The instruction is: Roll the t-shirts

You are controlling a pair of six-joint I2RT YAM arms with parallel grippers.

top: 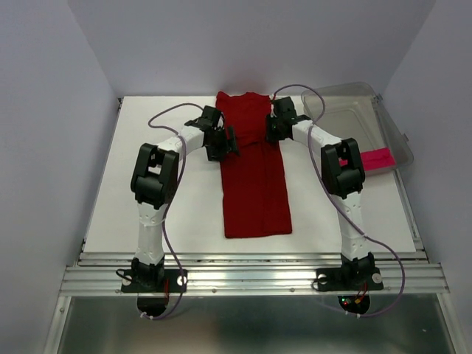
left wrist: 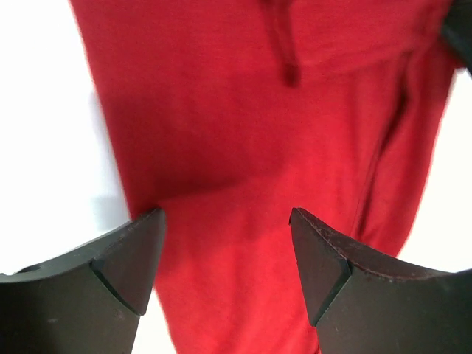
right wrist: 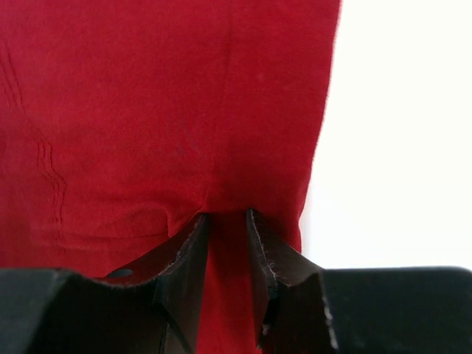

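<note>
A red t shirt (top: 247,192) lies in a long folded strip down the middle of the white table, with some creases near its upper part. My left gripper (top: 234,141) is over the strip's left edge; in the left wrist view its fingers (left wrist: 129,258) stand wide apart, with flat red cloth below and nothing gripped. At the strip's right edge is my right gripper (top: 270,130). Its fingertips (right wrist: 198,225) are a small gap apart at the cloth, red fabric (right wrist: 177,133) showing between and beyond them; whether any is pinched is unclear.
A clear plastic bin (top: 346,92) stands at the back right, with a bright pink-red folded cloth (top: 377,159) inside. White table (top: 147,125) is bare on the left and front right.
</note>
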